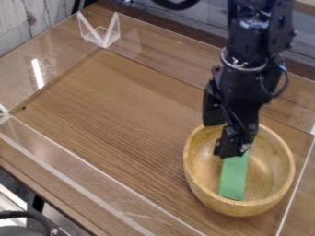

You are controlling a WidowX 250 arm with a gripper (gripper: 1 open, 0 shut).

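Note:
My black gripper (237, 129) hangs open over a wooden bowl (201, 180) on the right, its fingers reaching down toward the bowl's back rim. Inside the bowl a green elongated block (233, 182) lies lengthwise just left of the middle, below the fingers, its far end close to them. I see nothing held between the fingers.
The wooden table (99, 124) is clear to the left of the bowl. A clear wire-like or plastic holder (101, 28) stands at the back left. Pale walls edge the table at the back, and cables show at the lower left.

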